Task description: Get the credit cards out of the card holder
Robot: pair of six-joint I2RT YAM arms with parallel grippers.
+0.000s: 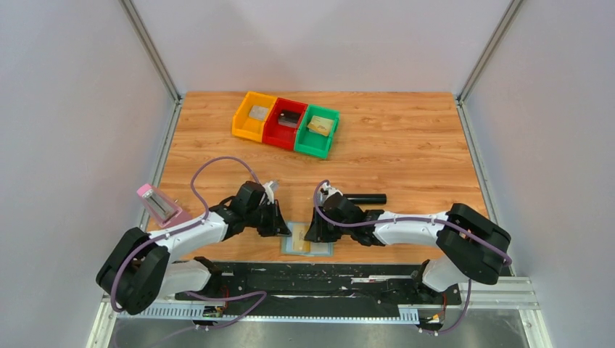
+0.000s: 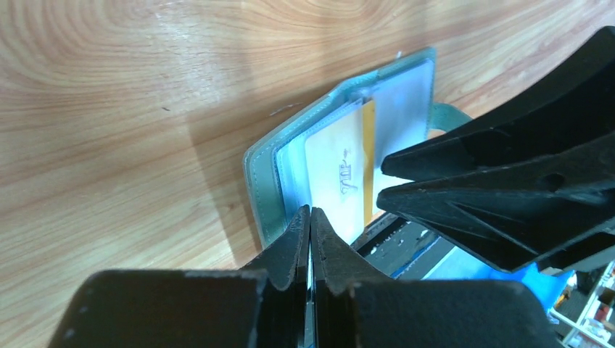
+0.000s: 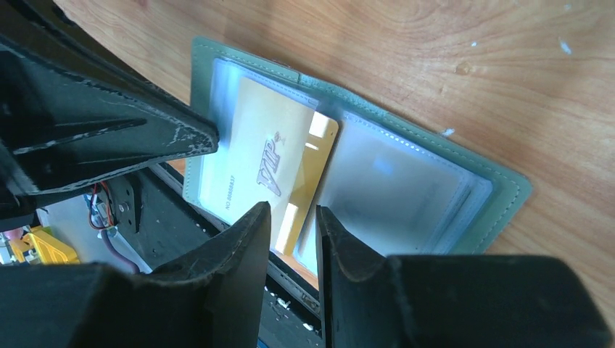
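Observation:
The teal card holder (image 1: 324,251) lies open on the table at the front edge, clear sleeves facing up. In its left half sits a gold card with VIP lettering (image 3: 265,156). A gold strip of a card (image 3: 313,170) sticks out along that card's inner side. My left gripper is shut on the left edge of the holder's sleeves, as far as the thin grip shows. Over the holder's middle, my right gripper stands part open, its fingertips around the lower end of the gold card without visible contact.
Yellow (image 1: 247,129), red (image 1: 278,138) and green (image 1: 312,148) bins stand at the back, each with something inside. A black cylinder (image 1: 368,199) lies behind the right gripper. A pink object (image 1: 161,206) sits at the left edge. The right side of the table is clear.

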